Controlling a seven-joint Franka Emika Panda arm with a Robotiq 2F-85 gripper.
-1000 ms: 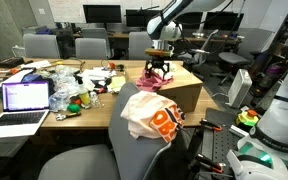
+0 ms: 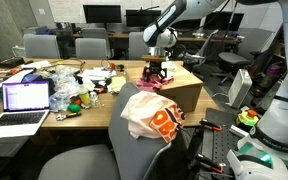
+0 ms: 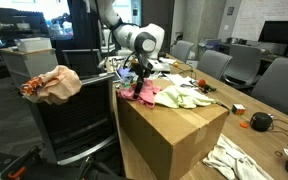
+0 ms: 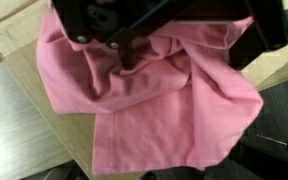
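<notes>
A crumpled pink cloth (image 3: 139,93) lies on the corner of a cardboard box, bunched into folds. Right over it, my gripper (image 3: 141,78) points down from the white arm. Seen from the wrist, the pink cloth (image 4: 149,125) fills the middle, with folds rising between the dark fingers of my open gripper. Its fingers are apart and close to the cloth; whether they touch it cannot be told. In exterior view 1 the gripper (image 2: 157,74) is small and dark above the cloth (image 2: 150,84).
Pale green and white cloths (image 3: 182,96) lie beside the pink one. An orange-and-white cloth (image 2: 156,116) hangs over a black chair back (image 2: 132,145) nearby. White cloth (image 3: 234,160) lies on the neighbouring table. Bottles and a laptop (image 2: 25,103) stand on the neighbouring table.
The gripper has shifted slightly over the pink cloth, and the cloth's folds sit a little differently. Everything else stays in place.
</notes>
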